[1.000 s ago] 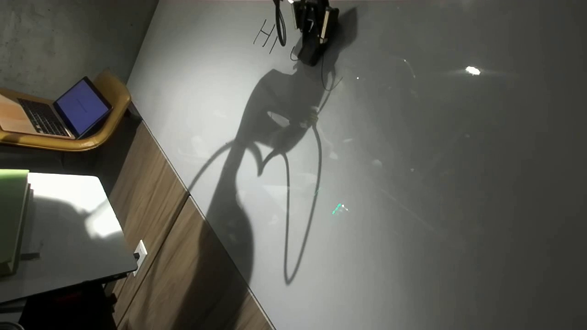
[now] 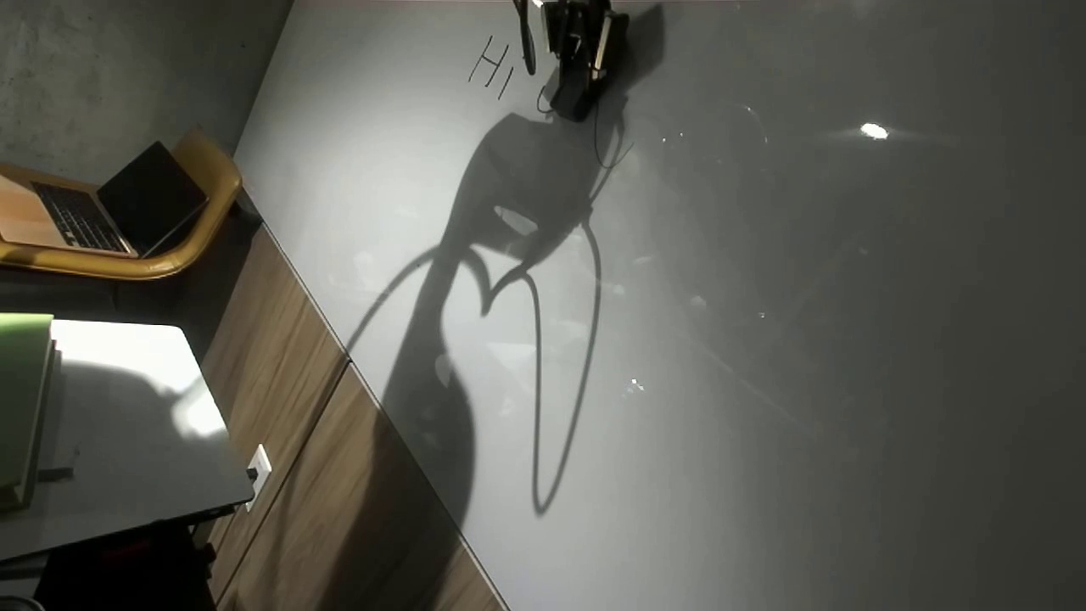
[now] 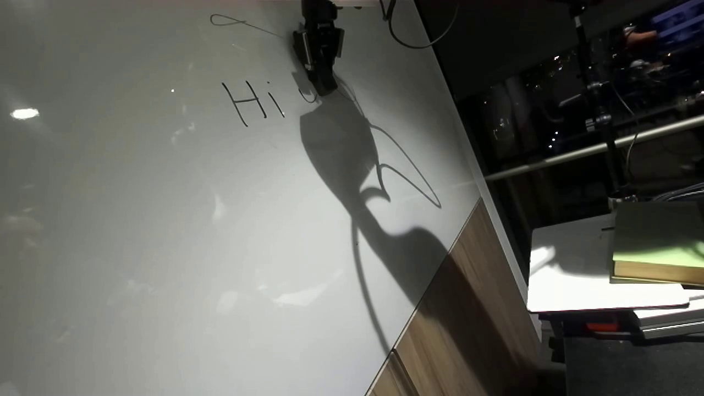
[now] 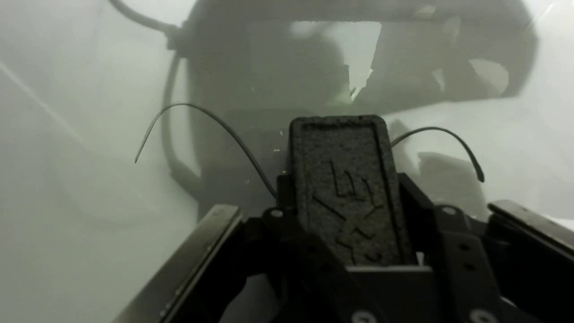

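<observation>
A dark grey felt block (image 4: 344, 188), like a whiteboard eraser with scored lines on its face, sits between the black fingers of my gripper, which is shut on it. Thin dark cords curl out on both sides of the block in the wrist view. At the top of exterior view 1 the gripper (image 2: 582, 71) points down the white board (image 2: 814, 407), the block (image 2: 573, 100) at its tip. Black handwriting "Hi" (image 3: 254, 102) lies left of the gripper (image 3: 320, 62) in exterior view 2. Whether the block touches the board cannot be told.
Wood panels (image 2: 275, 336) border the white surface. Beyond them stand a yellow chair (image 2: 219, 168) with a laptop (image 2: 153, 198), and a small table (image 2: 132, 428) bearing a green book (image 2: 22, 407). The arm's shadow crosses the board, otherwise largely clear.
The laptop screen has gone from blue to dark, and a green glint on the board is gone. The cable beside the arm and the arm's shadow have shifted slightly; the block looks unmoved.
</observation>
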